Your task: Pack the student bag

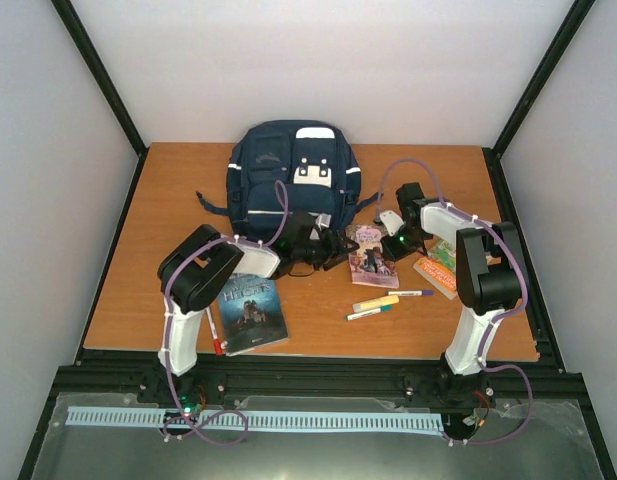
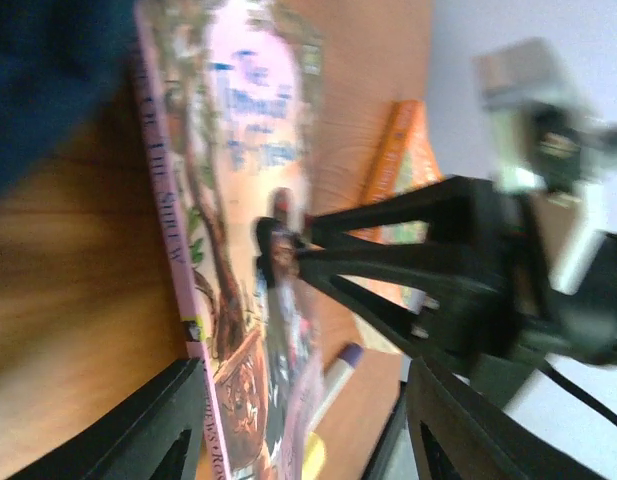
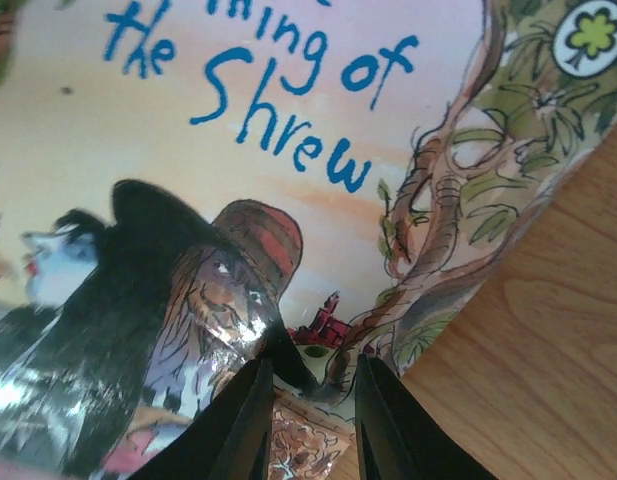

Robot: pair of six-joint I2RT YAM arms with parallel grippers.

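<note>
The pink storybook (image 1: 373, 265) lies in the middle of the table, its cover and spine (image 2: 168, 210) facing my left wrist view. On its right side my right gripper is shut, the book's edge between its fingers. My left gripper (image 1: 352, 246) is at the book's left edge. In the left wrist view its fingers (image 2: 168, 425) stand well apart, with the spine near one of them; whether they grip it cannot be told. The navy backpack (image 1: 273, 170) lies on its back behind both arms. A dark-covered book (image 1: 253, 315) lies at front left.
Several markers lie in front of the pink book, among them a yellow one (image 1: 376, 303) and a teal-capped one (image 1: 368, 313). An orange and green book (image 1: 435, 276) lies under the right arm. A red-capped marker (image 1: 216, 345) is beside the dark book.
</note>
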